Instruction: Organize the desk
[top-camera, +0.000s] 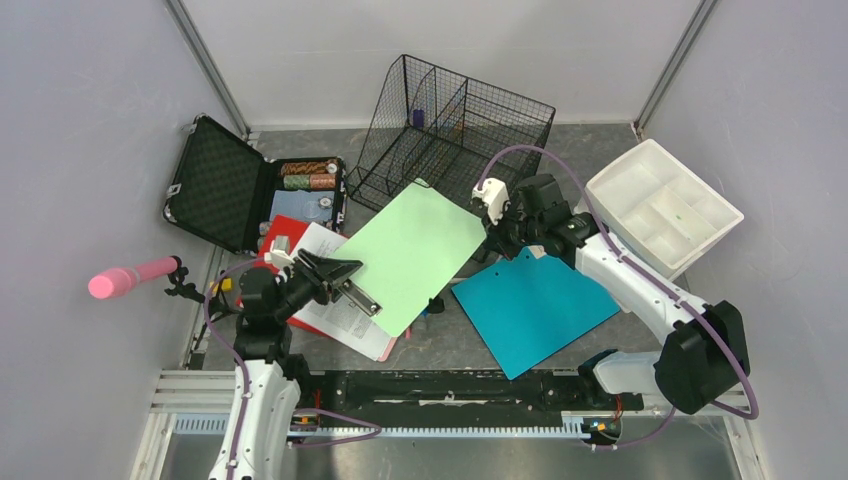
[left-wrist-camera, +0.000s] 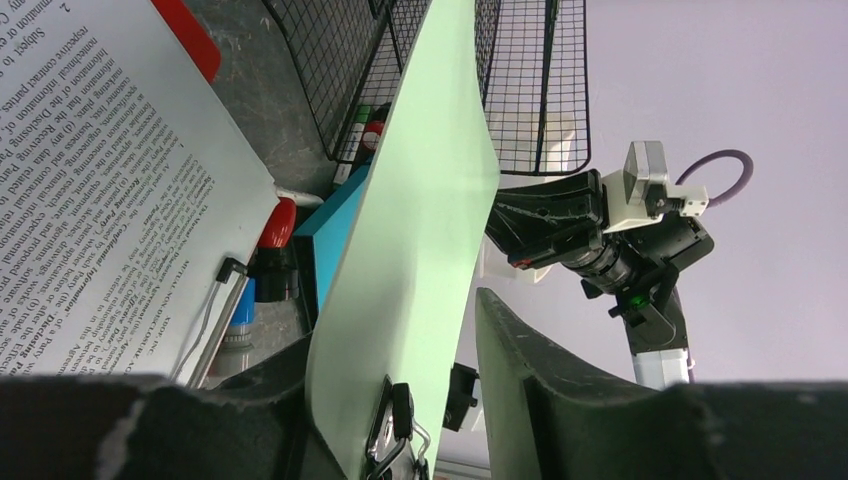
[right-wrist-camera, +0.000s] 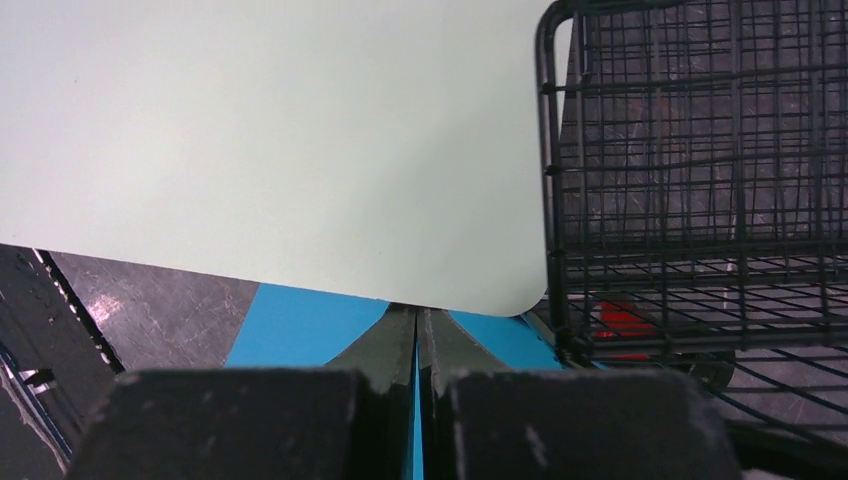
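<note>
A light green clipboard (top-camera: 415, 255) with a metal clip (left-wrist-camera: 392, 440) slants between the arms, its far end at the wire basket. My left gripper (top-camera: 345, 270) is at the clip end. In the left wrist view its fingers (left-wrist-camera: 515, 375) stand spread, the clipboard passing between them; whether a finger touches it cannot be told. My right gripper is shut at the board's edge, nothing showing between its fingertips. Below lies a blue folder (top-camera: 540, 310). Printed sheets (top-camera: 345, 325) lie under the left arm on a red folder (top-camera: 284, 232).
A black wire basket (top-camera: 555, 112) stands at the back centre. An open black case (top-camera: 215, 185) sits at the left, a white divided tray (top-camera: 725, 215) at the right. A red-capped marker (left-wrist-camera: 278, 225) lies beside the papers.
</note>
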